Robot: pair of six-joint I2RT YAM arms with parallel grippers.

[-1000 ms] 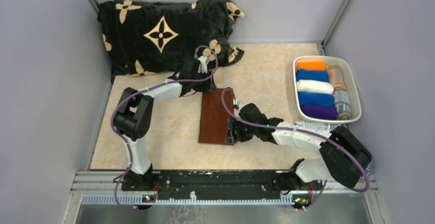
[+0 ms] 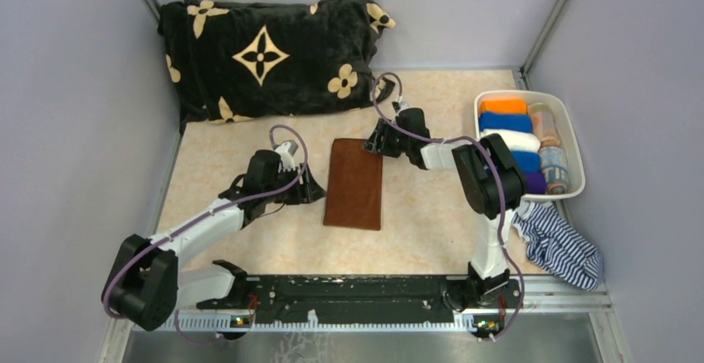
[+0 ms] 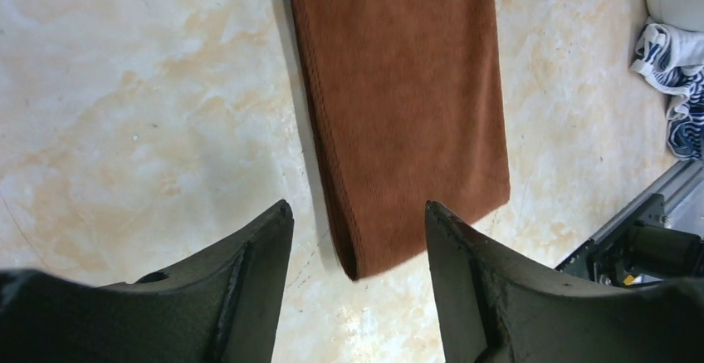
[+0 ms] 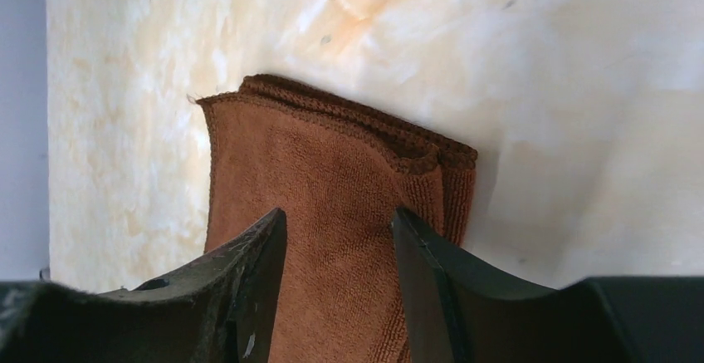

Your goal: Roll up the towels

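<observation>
A brown towel [image 2: 352,187] lies folded as a long rectangle on the pale table, its edges layered in the right wrist view. My left gripper [image 2: 309,188] stands open left of it; in the left wrist view the towel's near corner [image 3: 357,247] lies just beyond the fingertips, with nothing between them. My right gripper [image 2: 378,140] is over the towel's back right corner; in the right wrist view its open fingers straddle the towel's top, one fingertip [image 4: 408,238] close by the folded side edge. Whether that fingertip touches the cloth is unclear.
A white bin [image 2: 571,134] of rolled towels stands on the right, with a striped cloth [image 2: 558,247] in front of it. A dark patterned blanket [image 2: 274,56] lies along the back. The table is otherwise clear left and right of the brown towel.
My left gripper has moved from the towel's back end toward the front left; my right gripper has moved from the front end to the back right corner. The towel has shifted slightly.
</observation>
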